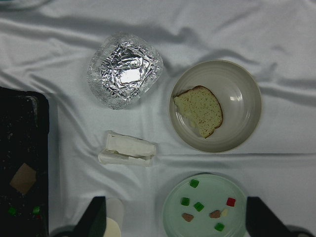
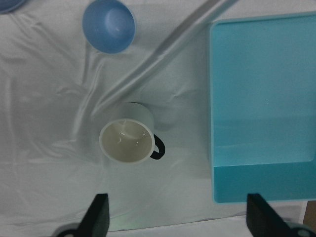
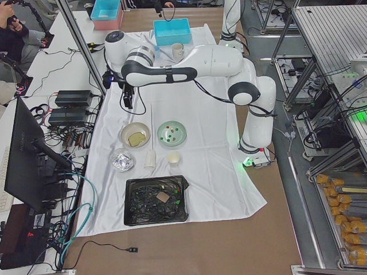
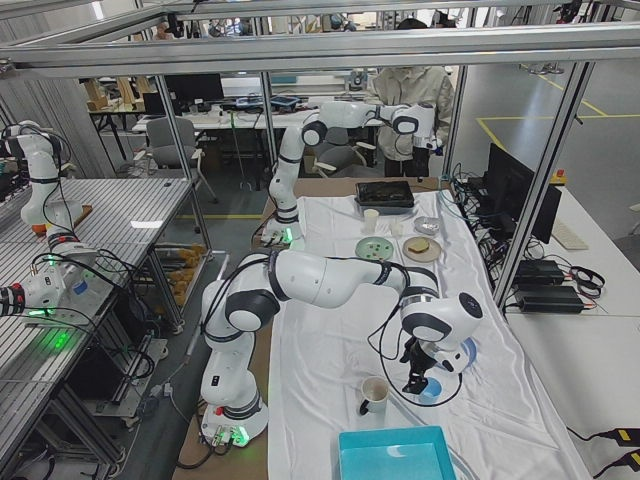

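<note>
My left gripper hangs open above the white cloth, looking down on a beige plate (image 1: pixel 232 113) with a bread slice (image 1: pixel 200 109), a green plate (image 1: pixel 177 222) with several small coloured pieces, crumpled foil (image 1: pixel 123 69), a folded white item (image 1: pixel 126 148), a pale cup (image 1: pixel 111 217) and a black tray (image 1: pixel 24 128). My right gripper is open over the other end of the cloth, above a white mug (image 2: pixel 126 140) with a black handle, a blue cup (image 2: pixel 108 27) and a turquoise bin (image 2: pixel 261 89). Nothing shows between either gripper's fingers.
The middle of the cloth (image 3: pixel 200 126) is mostly clear. A monitor (image 3: pixel 28 160), black boxes (image 3: pixel 69 114) and cables line one side; a metal table (image 4: pixel 100 220) stands on the other.
</note>
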